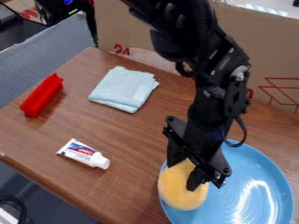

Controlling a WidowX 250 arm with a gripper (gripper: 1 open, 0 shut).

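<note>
My black gripper (194, 166) reaches down over a blue plate (257, 192), shut on a yellow sponge (179, 191) at the plate's left side. The fingers cover part of the sponge's upper right.
On the wooden table (122, 166) lie a red object (42, 94) at far left, a folded light-blue cloth (122, 87) at the back and a toothpaste tube (84, 154) in front. A cardboard box (152, 39) stands behind. The table's middle is clear.
</note>
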